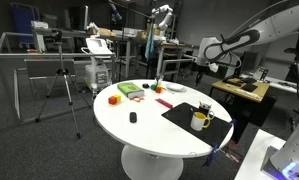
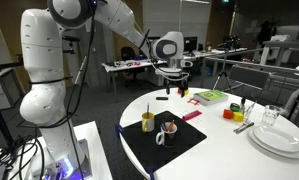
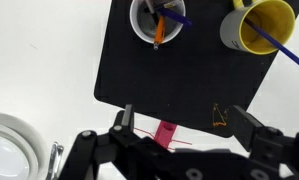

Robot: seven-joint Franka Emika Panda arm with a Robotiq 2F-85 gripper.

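Note:
My gripper (image 1: 199, 76) hangs in the air above the far part of the round white table. In the wrist view its two fingers stand wide apart; the gripper is open with nothing held. A yellow mug (image 1: 199, 122) stands on a black mat (image 1: 179, 116), with a purple-blue pen leaning in it in the wrist view. Close beside it is a second mug (image 2: 169, 134) holding several pens, one of them orange. A red object (image 3: 165, 134) lies just off the mat's edge, below the gripper in the wrist view.
White plates (image 2: 276, 141) are stacked at one side of the table, with cutlery beside them. A green book (image 2: 211, 97) and small coloured blocks (image 2: 234, 115) sit farther along. A dark object (image 1: 133, 117) lies alone near the edge; bare tabletop surrounds it.

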